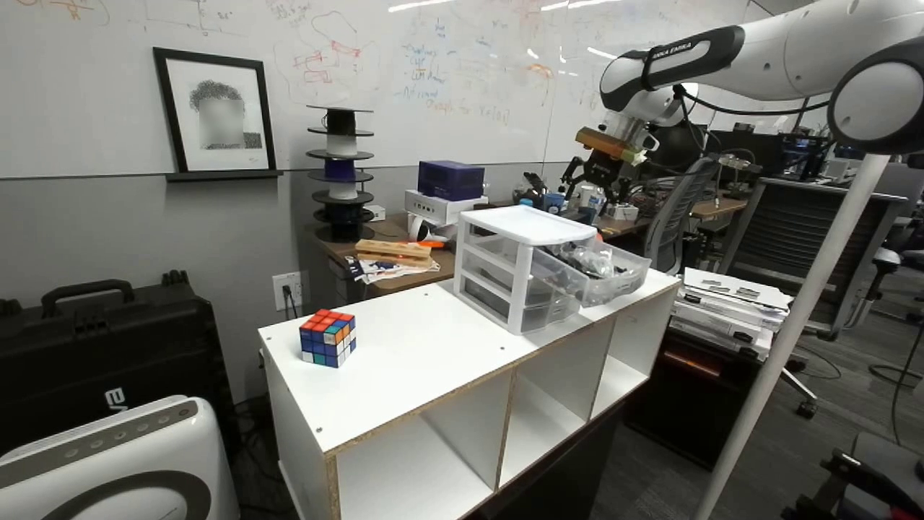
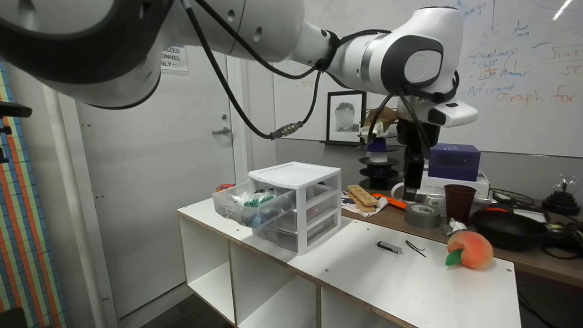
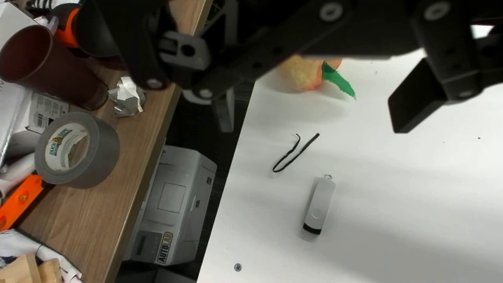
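My gripper is open in the wrist view, its fingers [image 3: 415, 100] spread wide with nothing between them. It points down above the white shelf top [image 3: 401, 188]. Below lie a silver USB stick [image 3: 321, 203] with a black end and a bent black tie [image 3: 294, 155]. The orange-pink peach [image 3: 301, 73] with a green leaf is partly covered by the gripper. In exterior view 2 the peach [image 2: 474, 250] sits near the shelf's right end. A clear-drawer unit [image 2: 298, 213] stands left of the USB stick [image 2: 389, 248], its top drawer [image 2: 254, 202] pulled out and filled with small items.
A Rubik's cube [image 1: 328, 338] sits on the shelf's far end. Beside the shelf, a wooden desk holds duct tape [image 3: 78, 150], a dark red cup [image 3: 52, 66] and a black pan [image 2: 509, 228]. A gap separates desk and shelf. Bare shelf surrounds the USB stick.
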